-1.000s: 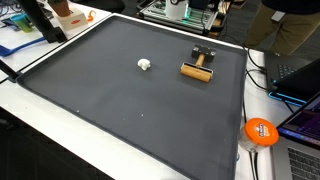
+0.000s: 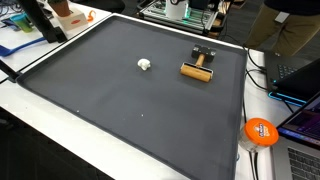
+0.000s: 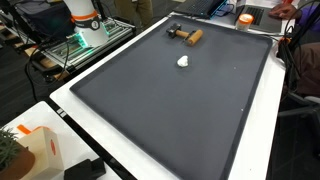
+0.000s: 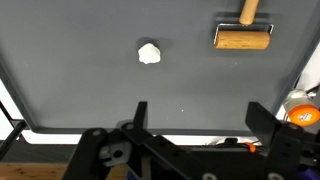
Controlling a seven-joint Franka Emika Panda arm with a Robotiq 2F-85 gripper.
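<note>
On the dark grey board (image 2: pixel 130 110) lies a small white lump (image 2: pixel 144 64), toward its back left in exterior view 1. To the right of it rests a tool with a wooden roller (image 2: pixel 197 72) and a wooden handle, its far end dark. From above, the wrist view shows the white lump (image 4: pixel 149 52) left of centre and the roller (image 4: pixel 242 40) at upper right, clearly apart. My gripper is high over the board, its two black fingers spread wide at the bottom of the wrist view. Nothing sits between them.
A tub with an orange lid (image 2: pixel 262 131) stands on the white table beside the board's right edge, near a laptop (image 2: pixel 300 158). In exterior view 2 a plant pot (image 3: pixel 15 158) is at the lower left. Most of the board is bare.
</note>
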